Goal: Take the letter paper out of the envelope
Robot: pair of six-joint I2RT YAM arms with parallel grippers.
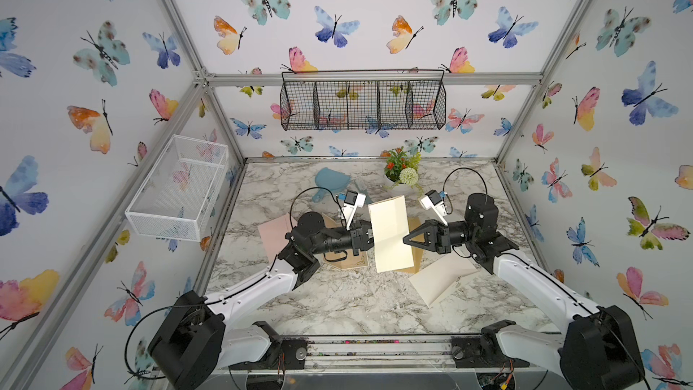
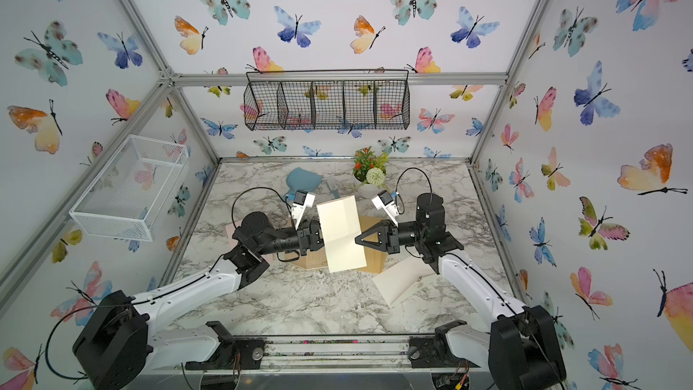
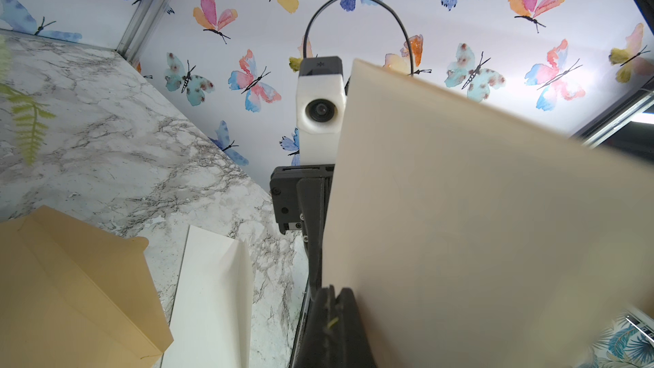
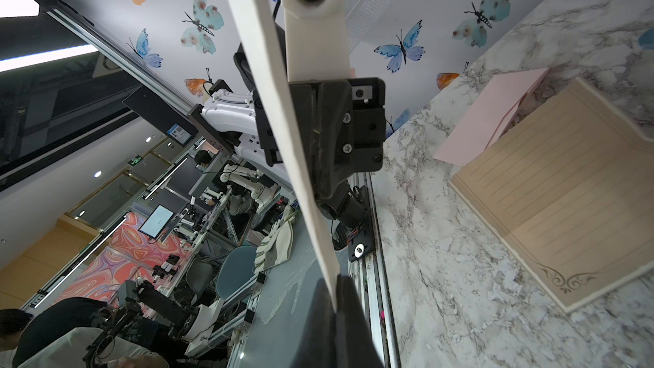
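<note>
A tall cream folded paper piece [image 1: 390, 234] hangs upright between my two arms, above the table. At its right edge my right gripper is shut on it; in the right wrist view the thin edge runs in between the fingertips. My left gripper is shut at the paper's left side, and the paper's broad face [image 3: 470, 218] stands just right of its fingers, with none seen between them. From the top views the paper covers the left fingertips. Whether this piece is letter or envelope, I cannot tell.
On the table lie a tan envelope [image 3: 75, 286], a white envelope [image 1: 441, 278], a lined tan letter sheet [image 4: 565, 197] and a pink envelope [image 4: 490, 116]. A potted plant [image 1: 400, 167] and a blue item [image 1: 332, 179] stand at the back. The front of the table is clear.
</note>
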